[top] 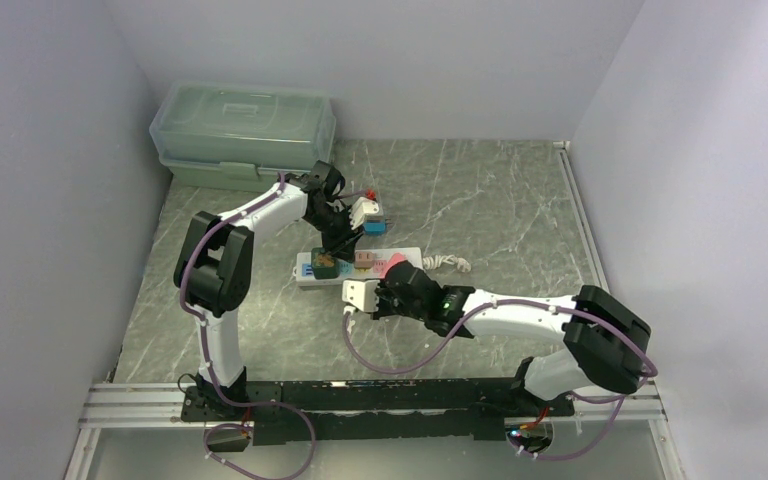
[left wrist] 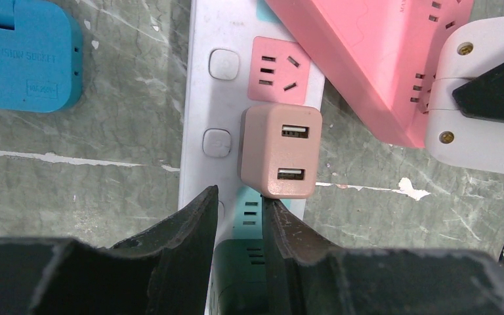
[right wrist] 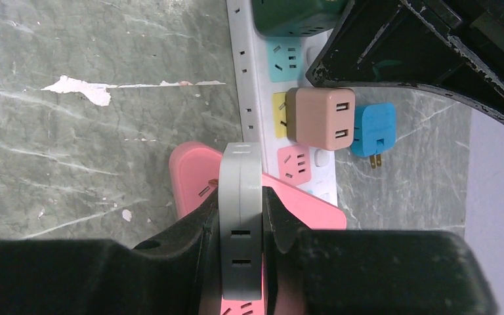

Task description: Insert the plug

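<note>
A white power strip (top: 308,270) with coloured socket panels lies mid-table, carrying a dark green plug (right wrist: 295,16) and a pink two-port USB plug (left wrist: 279,151). My left gripper is shut over the strip at the green plug's end; what is between its fingers is unclear. My right gripper is shut on a white block (right wrist: 240,170), above a pink tray-like piece (right wrist: 315,213) beside the strip.
A blue adapter (left wrist: 26,56) lies behind the strip. A translucent green case (top: 240,130) stands at the back left, and a coiled white cord lies at the strip's right end. The back right is clear.
</note>
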